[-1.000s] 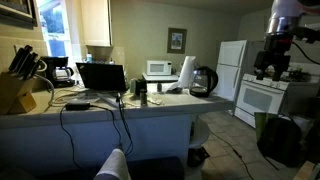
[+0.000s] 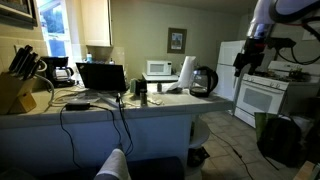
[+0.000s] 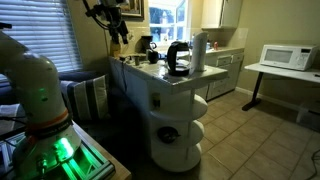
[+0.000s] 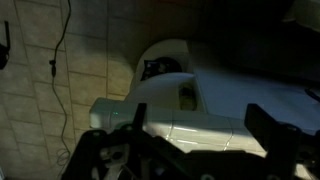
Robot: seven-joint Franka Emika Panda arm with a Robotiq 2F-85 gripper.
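Note:
High over the right end of the counter, my gripper (image 2: 247, 69) hangs well above and apart from everything. In exterior view 2 the gripper (image 3: 123, 30) is at upper left, small and dark. From the wrist view, the fingers of my gripper stand wide apart, open, with nothing held. Beneath them lies the pale counter (image 4: 200, 130), and a rounded shelf holds a dark round object (image 4: 162, 67). A black-and-steel kettle (image 2: 204, 80) stands near the counter's right end, beside a white upright roll or pitcher (image 2: 187, 73).
A laptop (image 2: 102, 77), a knife block (image 2: 16, 92) and a coffee maker (image 2: 60, 73) occupy the counter's left part. A microwave (image 3: 291, 56) sits on a separate table. Tiled floor (image 3: 250, 125) lies beyond the shelves. A cable (image 4: 57, 80) runs across the floor.
My gripper has moved left in exterior view 1 and the arm has tilted with it. Objects on the counter have not moved.

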